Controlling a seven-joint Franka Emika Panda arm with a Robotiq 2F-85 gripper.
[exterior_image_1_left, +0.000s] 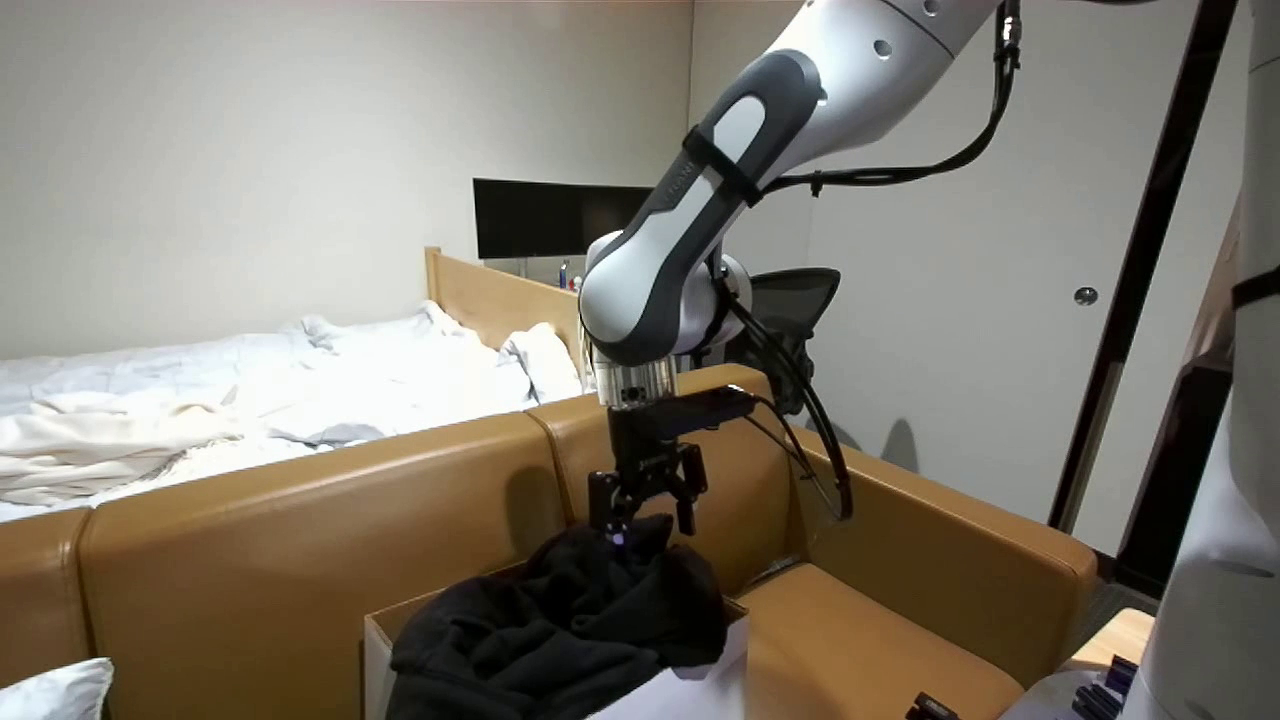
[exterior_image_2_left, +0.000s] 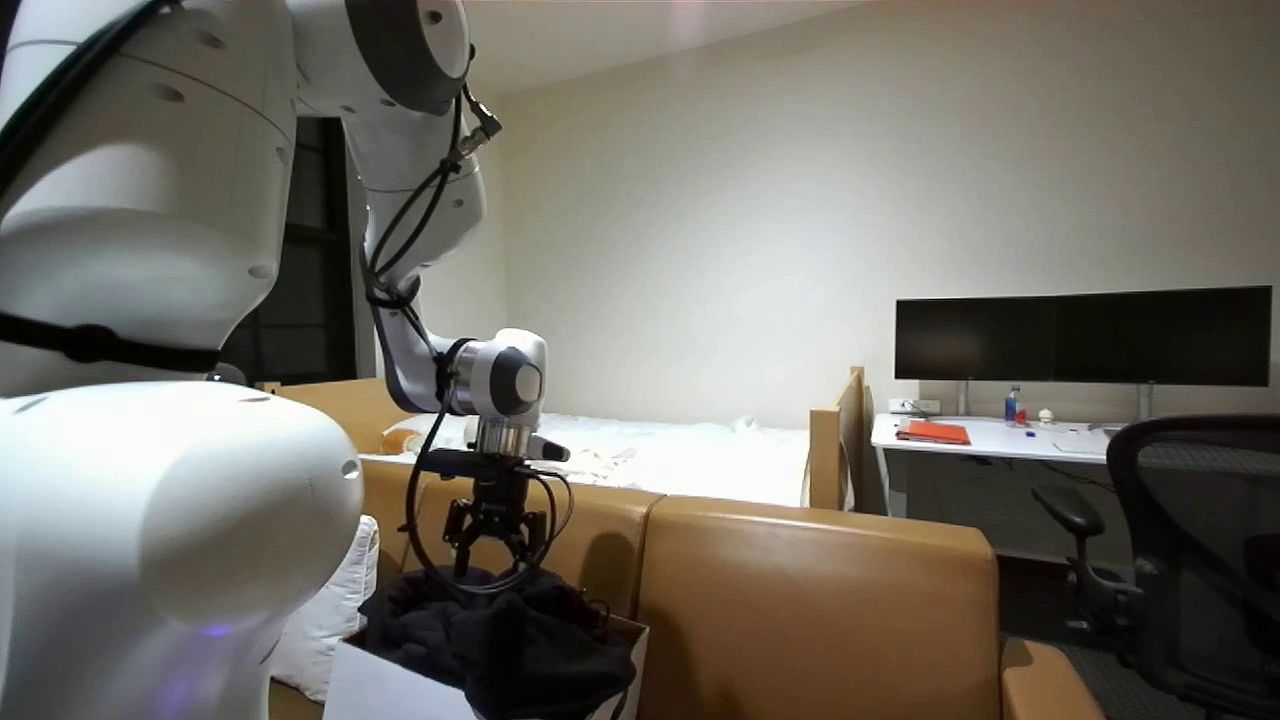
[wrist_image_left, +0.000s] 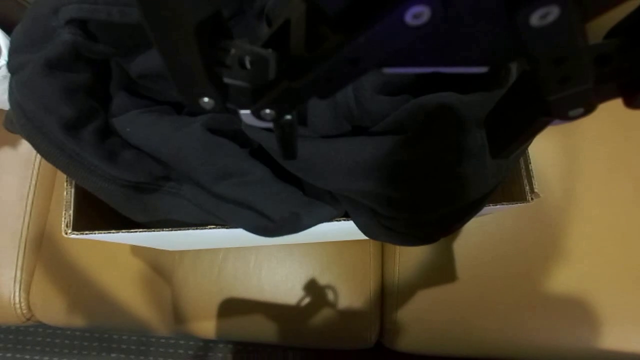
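Observation:
A black cloth garment (exterior_image_1_left: 564, 612) lies heaped in a white cardboard box (exterior_image_1_left: 377, 672) on the tan sofa, bulging over its rim. Just above the heap, my gripper (exterior_image_1_left: 650, 526) points down with its fingers spread wide. In exterior view 2, the open gripper (exterior_image_2_left: 494, 562) stands over the back part of the garment (exterior_image_2_left: 516, 642). The wrist view has dark fingers (wrist_image_left: 288, 137) over the dark cloth (wrist_image_left: 384, 162), which droops over one side of the box (wrist_image_left: 288, 236). Whether the fingertips touch the fabric is hard to tell. No cloth is seen pinched between them.
The sofa backrest (exterior_image_1_left: 324, 510) rises close behind the box, and a white pillow (exterior_image_2_left: 342, 612) lies to one side. To the right of the box, the sofa seat (exterior_image_1_left: 864, 636) has free room. A bed (exterior_image_1_left: 240, 384) stands behind the sofa.

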